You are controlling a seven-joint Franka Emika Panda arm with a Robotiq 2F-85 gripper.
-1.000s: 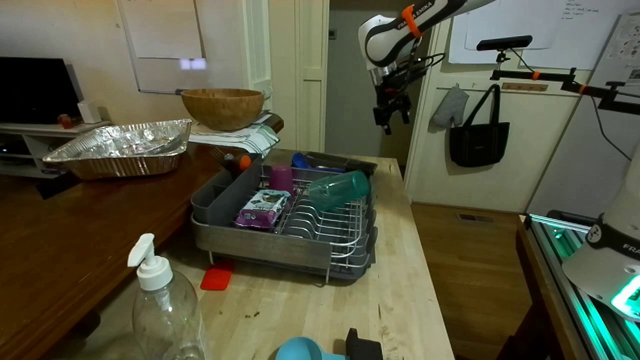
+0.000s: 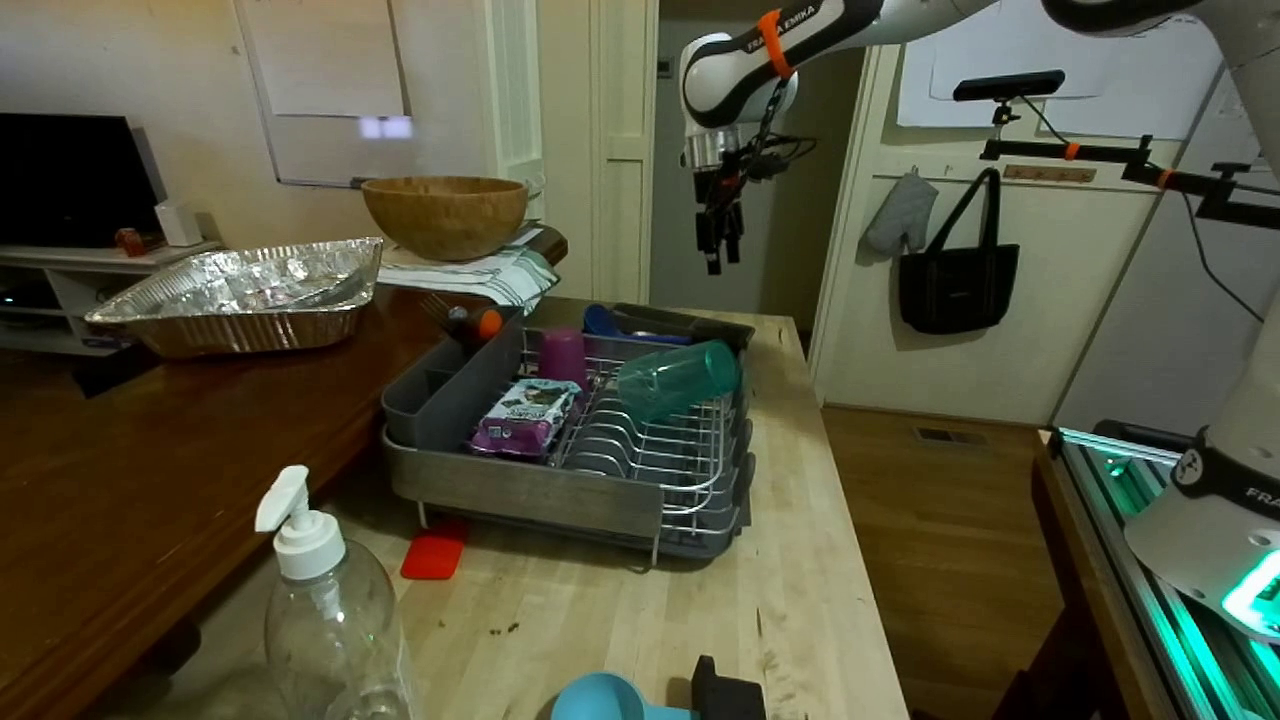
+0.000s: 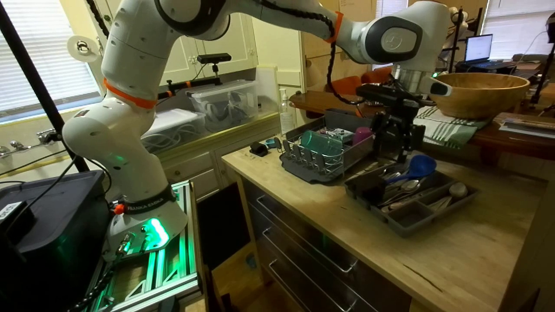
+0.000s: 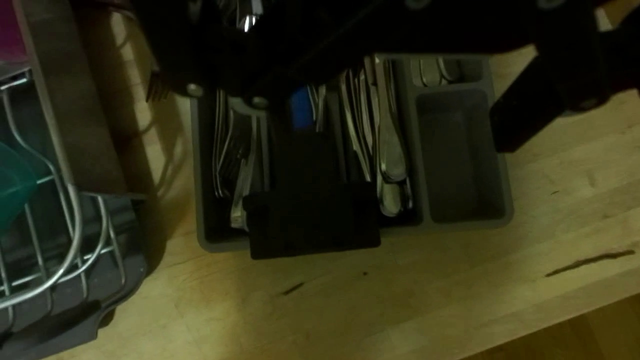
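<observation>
My gripper (image 2: 721,250) stands open, pointing down over the far end of the counter. In the second exterior view the dark gripper (image 3: 398,145) appears over the back of a grey cutlery tray (image 3: 411,226). The wrist view shows the tray (image 4: 504,213) below, with forks (image 4: 231,153), spoons and knives in long compartments and one empty small compartment. A flat black object (image 4: 312,222) lies over its near edge. A blue ladle (image 3: 422,165) rests across the tray; only a bit of blue (image 4: 301,108) shows in the wrist view. Dark gripper parts hide the tray's far side there.
A dish rack (image 2: 528,480) beside the tray holds a teal cup (image 2: 678,382), a purple cup (image 2: 561,356) and a purple-and-white package (image 2: 525,416). A soap bottle (image 2: 330,612) stands at the near end. Bare counter (image 3: 494,239) lies beyond the tray.
In exterior view 1, my gripper has moved left and turned from a tilt to pointing nearly straight down. The rack and the things in it have not moved.
</observation>
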